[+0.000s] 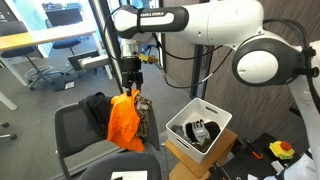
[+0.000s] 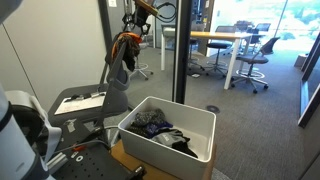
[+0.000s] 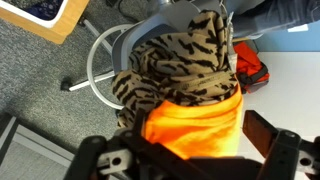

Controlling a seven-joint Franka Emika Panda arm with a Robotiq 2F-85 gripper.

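An orange cloth hangs over the back of a dark chair. Beside it on the right is a tiger-striped cloth; a black cloth lies to its left. My gripper is just above the top of the orange cloth, fingers apart. Looking down in the wrist view, the orange cloth spans the space below my open gripper, with the striped cloth farther up. Nothing appears held. Exterior view 2 shows the draped cloths small at upper left.
A white bin with dark and grey cloths inside stands on a wooden surface, right of the chair. A dark vertical post rises behind the bin. Another chair seat is in front.
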